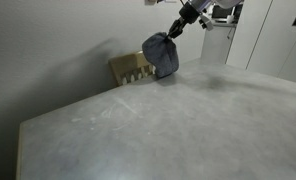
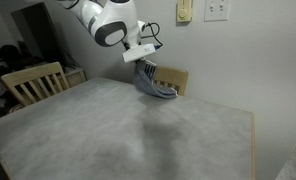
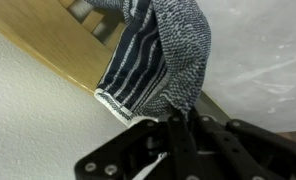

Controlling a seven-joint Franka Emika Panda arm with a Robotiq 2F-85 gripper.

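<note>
A dark grey-blue cloth (image 1: 161, 55) with a striped, white-edged part (image 3: 138, 62) hangs from my gripper (image 1: 174, 33), which is shut on its upper part. In exterior view 1 the cloth hangs in front of the chair back, its lower end by the table's far edge. Exterior view 2 has the cloth (image 2: 156, 86) draping down beside the wooden chair (image 2: 172, 78), its lower end at the table edge. In the wrist view the cloth runs out from between the fingers, which hide the pinched part, toward the chair's wooden rail (image 3: 48, 42).
The grey table (image 1: 178, 125) is bare and clear. The wooden chair (image 1: 122, 67) stands at its far edge against the wall. A second chair (image 2: 36, 84) stands on the left in exterior view 2. A switch plate (image 2: 217, 10) is on the wall.
</note>
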